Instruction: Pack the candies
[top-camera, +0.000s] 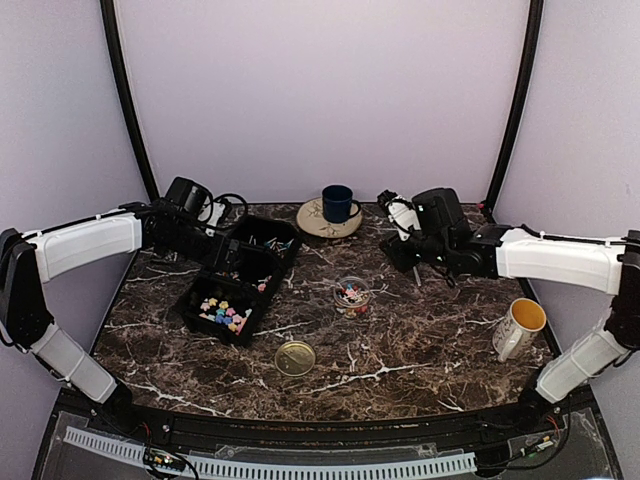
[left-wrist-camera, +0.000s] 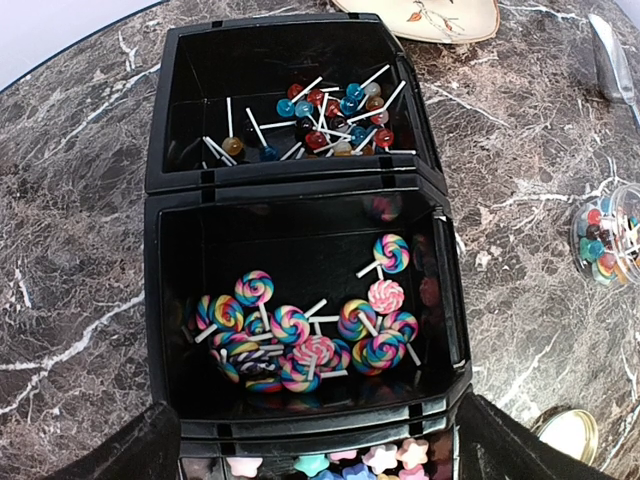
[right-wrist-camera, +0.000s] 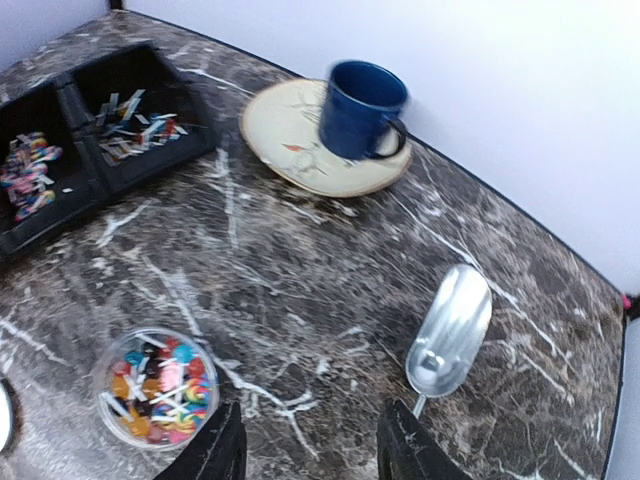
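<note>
Over the black bins (top-camera: 262, 300), my left gripper stands open with nothing between its fingers. The bins hold ball lollipops (left-wrist-camera: 325, 115), swirl lollipops (left-wrist-camera: 300, 350) and star- or flower-shaped candies (top-camera: 225, 314). A clear jar (right-wrist-camera: 155, 390) with mixed candies sits mid-table, and its gold lid (top-camera: 295, 358) lies in front of it. The metal scoop (right-wrist-camera: 452, 325) lies on the table, its handle partly hidden by a finger of my right gripper. That gripper is above the table, open and empty.
A blue mug (top-camera: 338, 203) stands on a cream plate (top-camera: 315, 228) at the back. Toward the front right is a white mug (top-camera: 518, 328) with an orange inside. Bare marble surrounds the jar, particularly to its right and in front.
</note>
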